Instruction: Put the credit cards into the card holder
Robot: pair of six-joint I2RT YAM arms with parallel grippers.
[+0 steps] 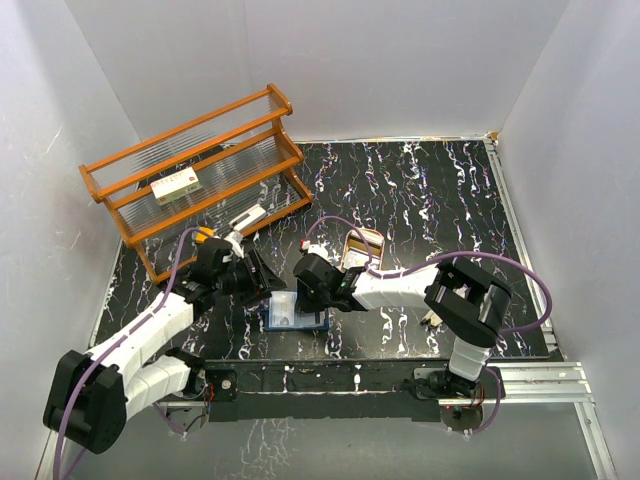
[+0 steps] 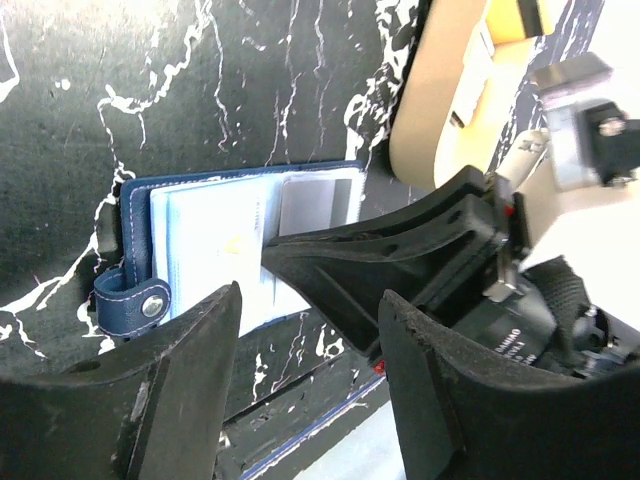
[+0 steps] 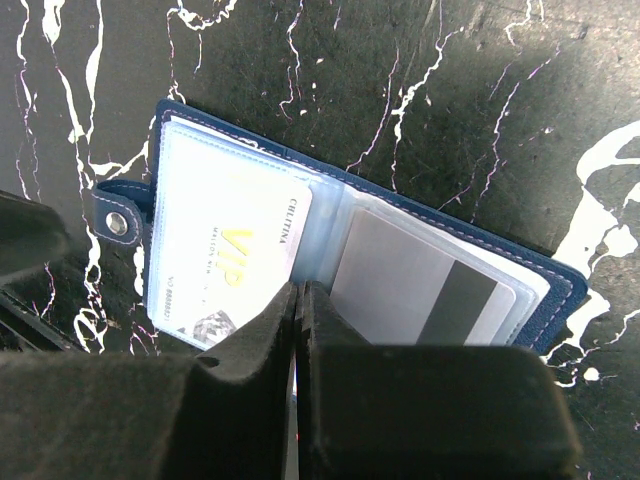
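The dark blue card holder (image 3: 560, 300) lies open on the dark marble table. A white VIP card (image 3: 230, 230) shows in one pocket, a grey card with a black stripe (image 3: 410, 270) in the other. My right gripper is shut, its tips down on the holder's middle, nothing visible between them. My left gripper stands part open above and beside the holder, on the snap strap (image 2: 130, 310) side, nothing seen between its fingers.
A wooden rack (image 1: 200, 200) with a white box (image 1: 176, 185) stands at the back left. A beige container (image 1: 368, 237) sits just behind the right arm. The table's right half is mostly clear.
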